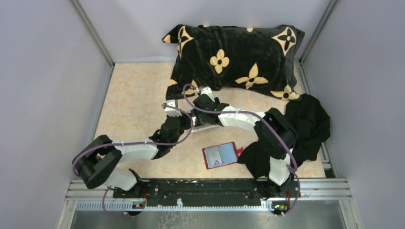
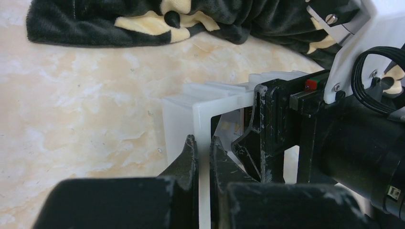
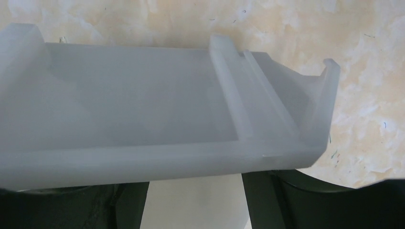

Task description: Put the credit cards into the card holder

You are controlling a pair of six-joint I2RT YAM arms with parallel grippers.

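Observation:
A white plastic rack with slots (image 2: 179,119) stands on the table between the two arms; the right arm covers much of it in the top view. My left gripper is shut on the rack's upright white edge. A card-like piece with small marks (image 2: 230,125) shows inside the rack, partly hidden. Over the rack, my right gripper stands open, its dark fingers (image 3: 129,205) apart beyond the white wall. The pale surface between them cannot be made out clearly. Nearer the front lies a red-edged holder (image 1: 220,155) with a clear bluish window.
A black pillow with cream flowers (image 1: 239,57) fills the back. Dark cloth (image 1: 308,125) lies bunched at the right, close to the red-edged holder. Bare table (image 1: 129,105) stretches out at the left.

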